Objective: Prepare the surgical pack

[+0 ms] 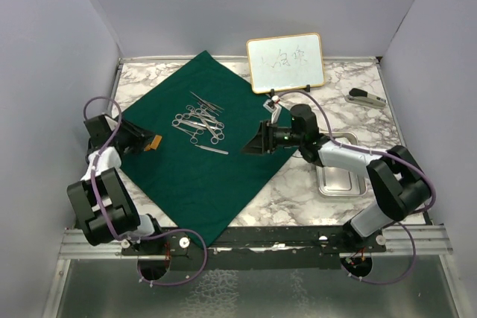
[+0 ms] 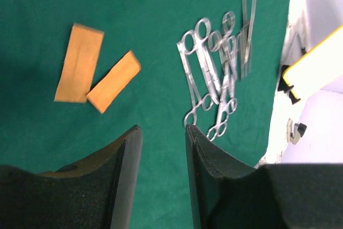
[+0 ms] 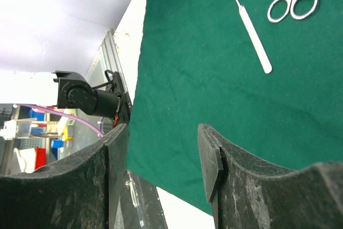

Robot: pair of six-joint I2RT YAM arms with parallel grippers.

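On the dark green drape (image 1: 223,199) lie several scissors and clamps (image 1: 201,121) in a pile, with thin forceps (image 2: 253,20) beside them and a white-handled scalpel (image 3: 254,38) just below, as the top view shows. Two tan pads (image 2: 79,63) lie apart from the instruments at the left. My left gripper hangs above the drape near those pads, open and empty. My right gripper is over the drape's right part, to the right of the scalpel, its fingers apart with nothing between them.
A steel tray (image 1: 339,184) sits at the right, partly under the right arm. A whiteboard (image 1: 285,61) on black stands is at the back, with a stapler-like grey object (image 1: 365,98) to its right. Bare marble surrounds the drape.
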